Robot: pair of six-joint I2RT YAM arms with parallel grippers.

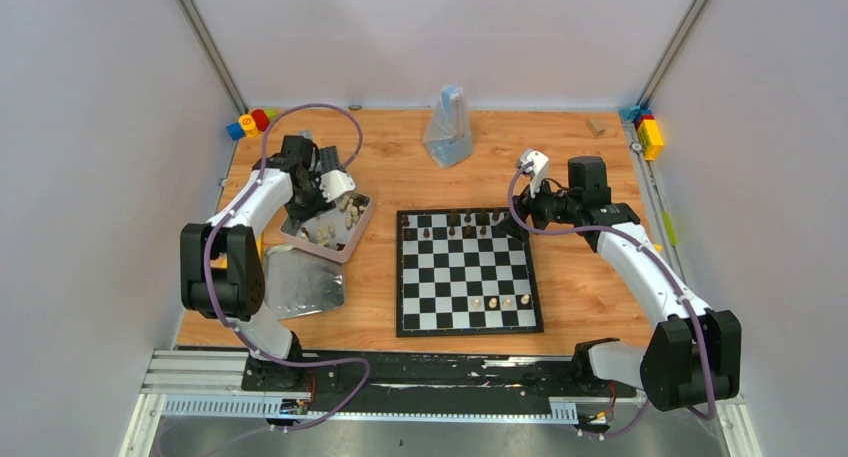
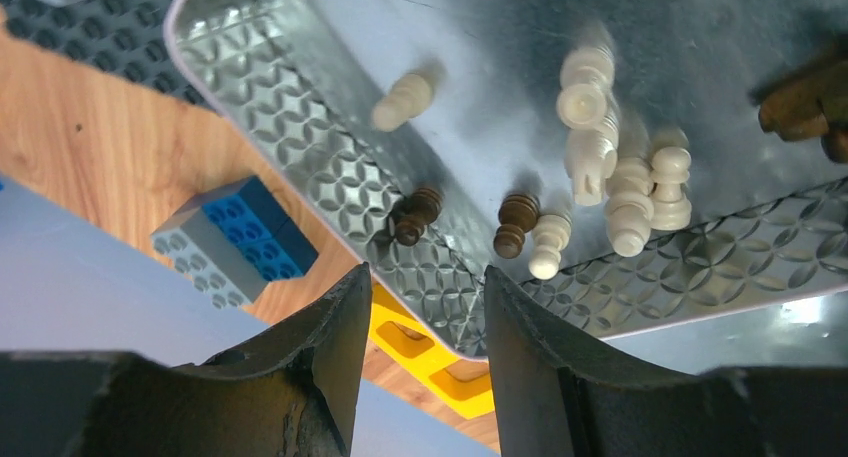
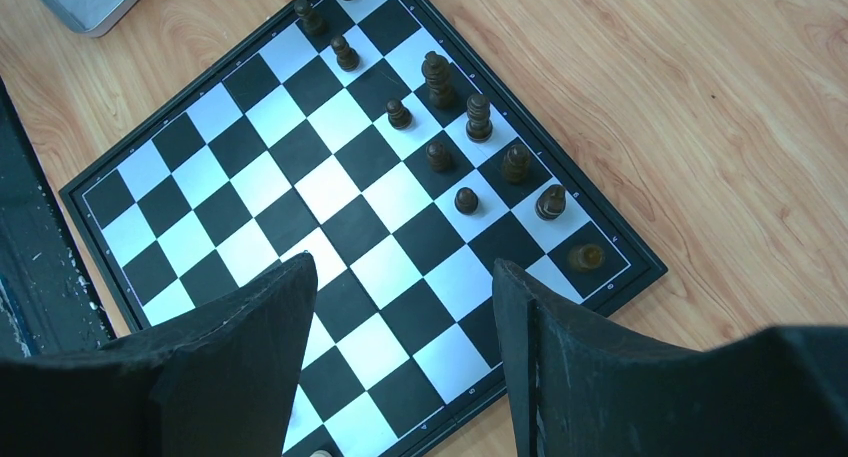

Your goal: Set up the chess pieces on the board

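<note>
The chessboard [image 1: 466,273] carries dark pieces [image 3: 437,77] along its far ranks and several cream pieces [image 1: 493,303] at the near right. My left gripper is over the pink-rimmed box [image 1: 361,232], part open with nothing between its fingers. Below it lie cream pieces [image 2: 628,215] and dark pieces [image 2: 515,219]. My right gripper hangs open over the board's right side, nothing between its fingers.
A metal tray [image 1: 310,287] lies in front of the box. A wrapped bag [image 1: 448,127] stands at the back centre. Toy bricks [image 1: 650,137] sit at the table's edges. Bare wood surrounds the board.
</note>
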